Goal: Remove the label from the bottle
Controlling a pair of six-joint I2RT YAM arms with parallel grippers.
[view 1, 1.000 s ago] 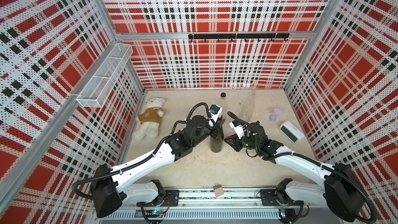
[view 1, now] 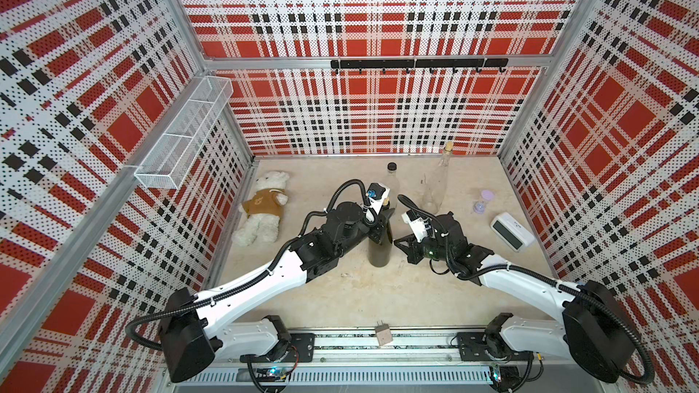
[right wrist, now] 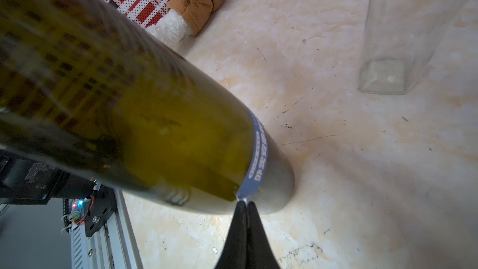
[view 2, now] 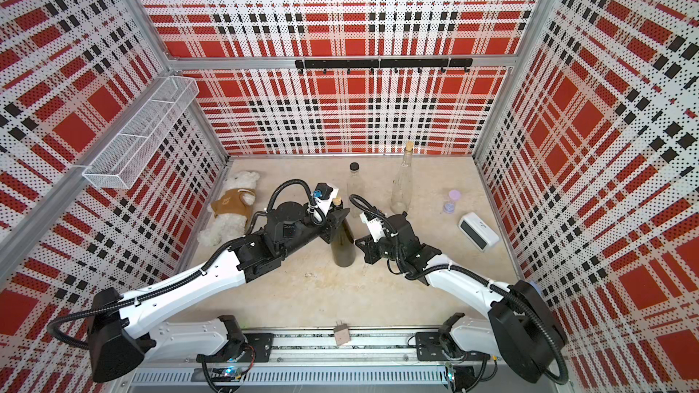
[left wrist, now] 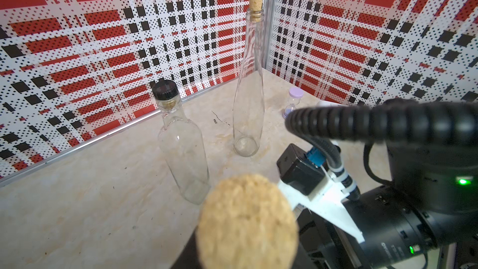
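An olive bottle [view 2: 343, 251] stands upright near the middle of the table, its cork [left wrist: 247, 224] close below the left wrist camera. My left gripper [view 1: 382, 218] is shut on the bottle's upper part, fingers mostly hidden. Low on the bottle, in the right wrist view, is a blue label band [right wrist: 256, 152] with white lettering. My right gripper is shut, its tips at the lower end of that band; nothing shows between them.
Two clear bottles stand behind, one black-capped [left wrist: 181, 154], one tall and corked [left wrist: 248, 94]. A teddy bear [view 1: 258, 214] lies left; an hourglass [view 1: 484, 200] and a white device [view 1: 513, 231] are at the right. The front table is clear.
My right gripper and arm have shifted very slightly. The left arm and the bottle look unchanged.
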